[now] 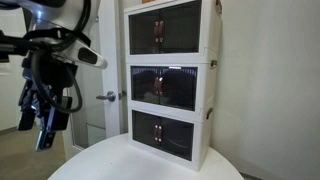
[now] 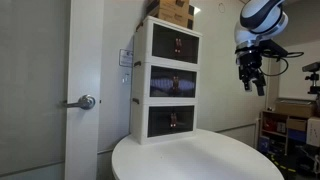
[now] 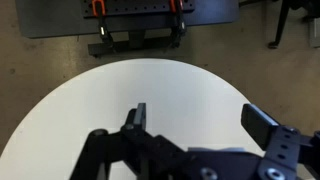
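Observation:
A white cabinet [image 1: 207, 95] of three stacked units stands on a round white table. Its dark front panels carry reddish-brown handles [image 1: 158, 88] near the middle, and all three fronts look closed. Off to one side of the cabinet, my gripper [image 1: 36, 128] hangs in the air, pointing down. In the wrist view, its fingers [image 3: 137, 114] are wide apart, with only bare tabletop visible between them. At the top of that view appears a dark mounting table with orange clamps, apart from my fingers.
The round tabletop [image 2: 190, 160] is bare in front of the cabinet. Brown boxes [image 2: 172, 12] rest on top of the cabinet. A door with a metal handle [image 2: 84, 102] stands to one side, a wall behind. Shelving with bins [image 2: 296, 125] lies at the far right.

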